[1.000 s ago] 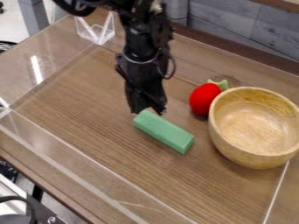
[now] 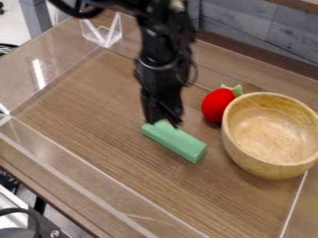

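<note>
My gripper (image 2: 155,110) is dark and hangs over the wooden table at the centre of the camera view, its tips a little above and left of a green block (image 2: 177,142). It looks shut, with nothing visible between its fingers. The green block lies flat and slanted on the table.
A red tomato-like object (image 2: 218,105) with a green top lies right of the gripper, beside a large wooden bowl (image 2: 271,160). A clear container (image 2: 102,30) stands at the back left. The left and front of the table (image 2: 87,149) are bare. A grey wall is behind.
The gripper has shifted slightly about over the green block, its arm changing pose. The block and other objects look unmoved.
</note>
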